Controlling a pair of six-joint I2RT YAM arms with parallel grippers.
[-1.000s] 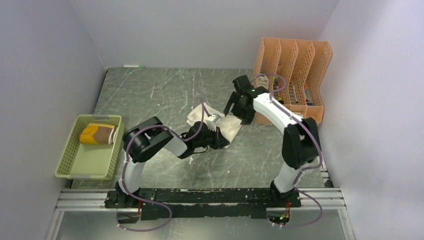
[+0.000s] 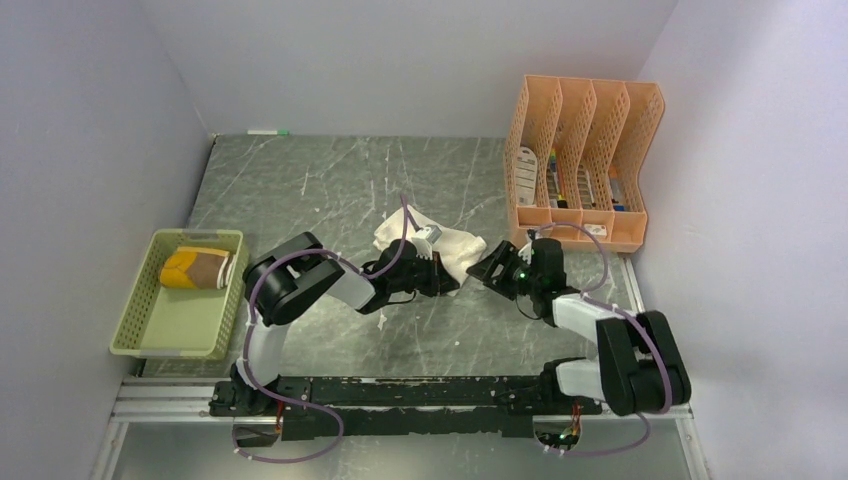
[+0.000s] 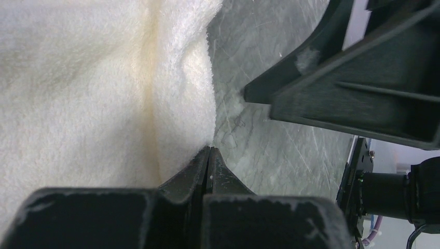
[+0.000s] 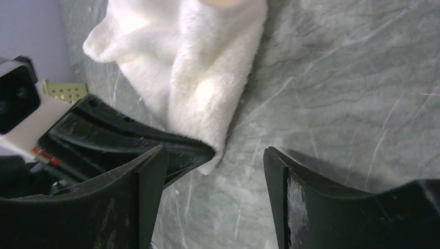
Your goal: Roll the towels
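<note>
A white towel (image 2: 454,246) lies crumpled and folded at the middle of the table. My left gripper (image 2: 436,283) is on its near end; in the left wrist view its fingertips (image 3: 197,171) are closed at the towel's edge, with the grasped cloth mostly hidden. My right gripper (image 2: 481,275) is just right of that end. In the right wrist view its two fingers stand apart over bare table, beside the towel (image 4: 212,88) and the left gripper's dark body, with nothing between them.
A green basket (image 2: 129,320) with yellow and brown items stands at the left. A peach divided organizer (image 2: 626,233) holding small things stands at the back right. Bare table lies behind and in front of the towel.
My right arm has swung down from behind the towel, near the organizer, to beside the towel's near end, pointing left. The left gripper has hardly moved.
</note>
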